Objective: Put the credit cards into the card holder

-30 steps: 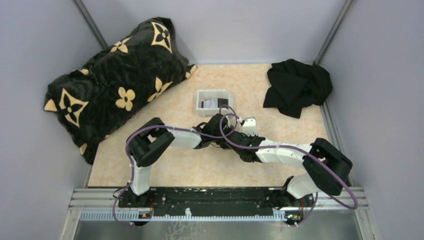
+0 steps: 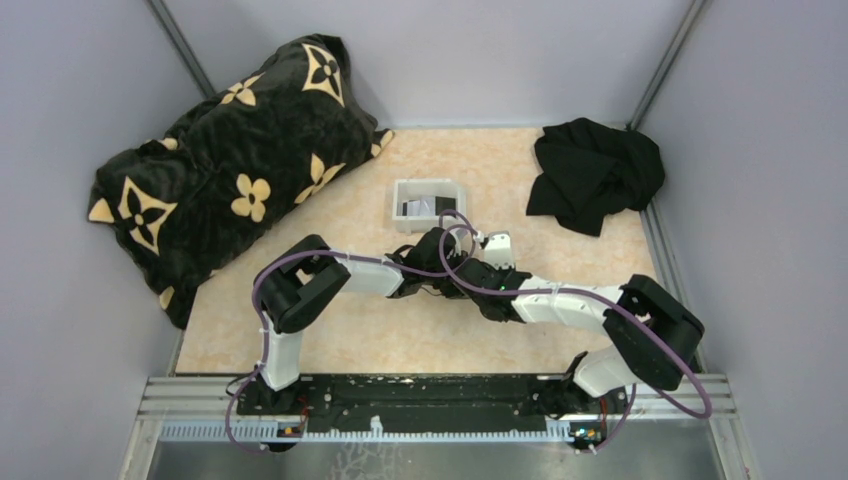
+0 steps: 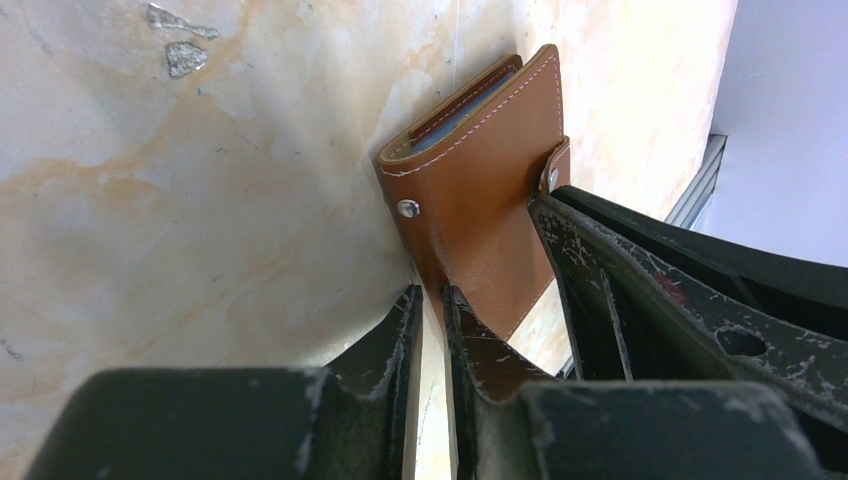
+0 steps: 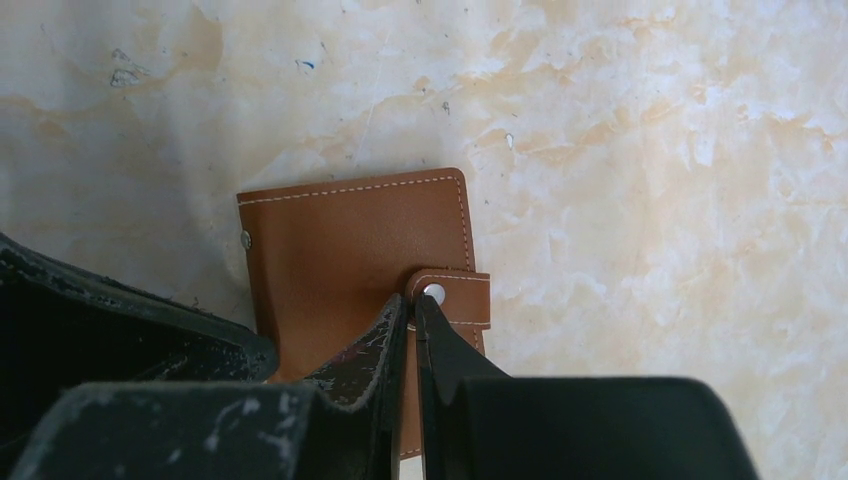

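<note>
A brown leather card holder (image 3: 490,170) with white stitching lies closed in the left wrist view, a bluish edge showing inside its top opening. My left gripper has its fingertips slightly parted at the holder's folded spine, below a rivet. In the right wrist view, my right gripper is shut on the holder near its snap flap (image 4: 460,297). The other gripper's dark finger (image 4: 150,340) reaches over the holder's left part. From above, both arms hide the holder. Cards (image 2: 421,207) lie inside a white tray behind the grippers.
The white tray's rim (image 2: 429,184) is close behind both arms. A patterned dark cushion (image 2: 240,165) fills the back left, and a black cloth (image 2: 597,172) lies at the back right. Free tabletop (image 2: 390,345) shows in front of the arms.
The right forearm has shifted very slightly. Otherwise the arms, tray and cards look the same in the top view.
</note>
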